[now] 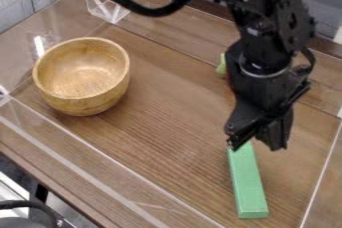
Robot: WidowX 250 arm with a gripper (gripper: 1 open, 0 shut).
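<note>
My gripper (pixel 263 127), a black arm reaching in from the top, stands shut just above the far end of a mint-green flat bar (pixel 247 187), which lies lengthwise on the wooden table at the lower right. I see nothing held between its fingers; whether the tips touch the bar cannot be told. A small pale green object (pixel 225 65) is partly hidden behind the arm.
A wooden bowl (pixel 83 77) sits at the left. A clear container (pixel 103 0) is at the back left. The table's middle (pixel 154 142) is clear. Black cables lie at the lower left edge.
</note>
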